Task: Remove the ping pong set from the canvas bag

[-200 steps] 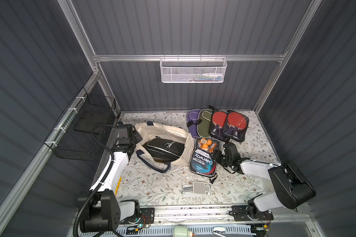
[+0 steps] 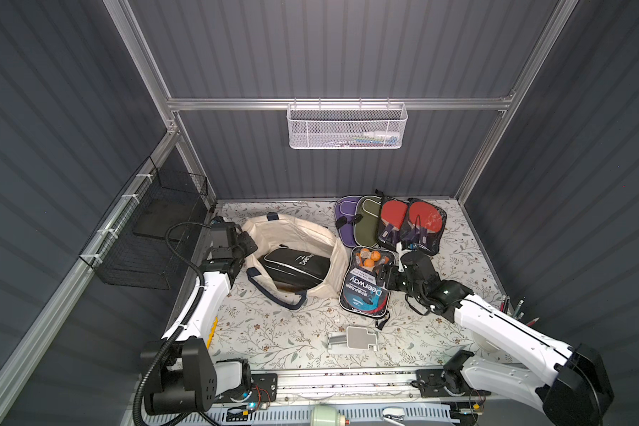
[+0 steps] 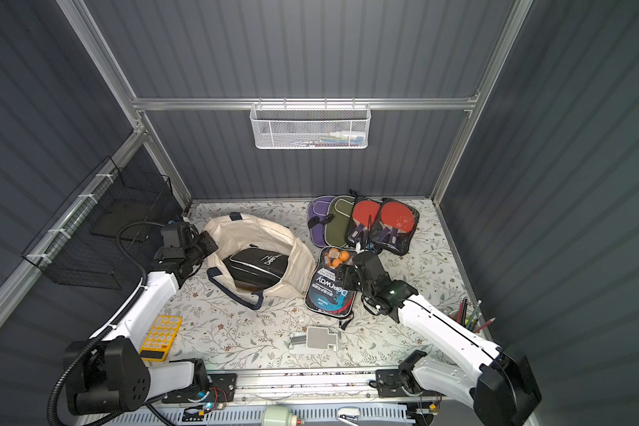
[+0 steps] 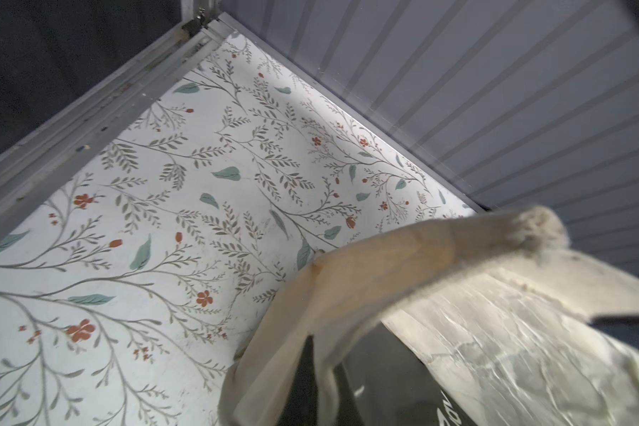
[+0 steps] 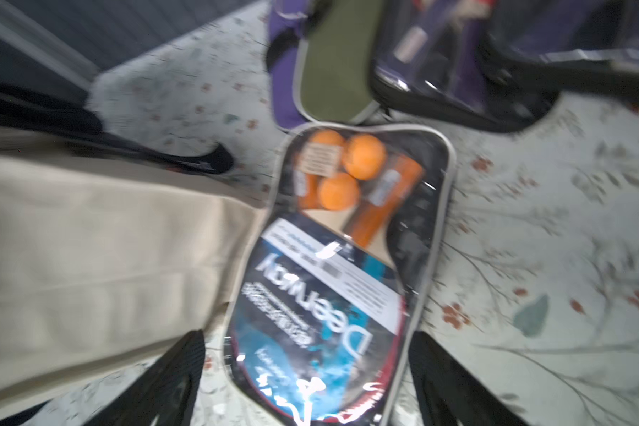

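A cream canvas bag (image 2: 319, 241) stands open at left centre with a black case (image 2: 294, 266) inside. The Deerway ping pong set (image 2: 362, 291), clear-topped with orange balls, lies flat just right of the bag. My left gripper is shut at the bag's left rim, the cream fabric edge crossing in front of it. My right gripper hangs open above the lower part of the set, its blurred fingertips either side of it.
Purple (image 2: 345, 213) and olive (image 2: 367, 227) pouches and two red paddle cases (image 2: 422, 227) lie behind. A grey object (image 2: 355, 339) lies in front. Wire baskets hang on the left (image 2: 149, 262) and back (image 2: 344, 127) walls. Pens stand at right.
My right arm has risen, with its gripper shifting slightly over the set. The bag's back rim sits slightly higher. The left arm has hardly moved.
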